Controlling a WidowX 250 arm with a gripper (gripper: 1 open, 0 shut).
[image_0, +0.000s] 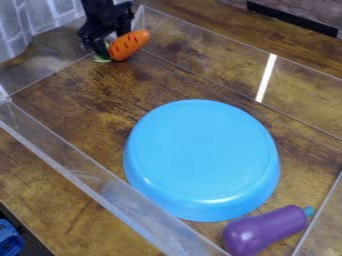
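The black gripper (104, 35) is at the top left of the camera view, right beside an orange carrot (128, 45) with a green top, which lies tilted near the clear wall in that corner. Whether the fingers are closed on the carrot is too small and dark to tell. A blue plate (201, 160), upside down or rimmed, fills the lower middle. A purple eggplant (265, 230) lies at the lower right.
Clear walls border the wooden surface (67, 160) on the left, front and right. The middle and upper right of the surface are bare, apart from a white strip (266, 78).
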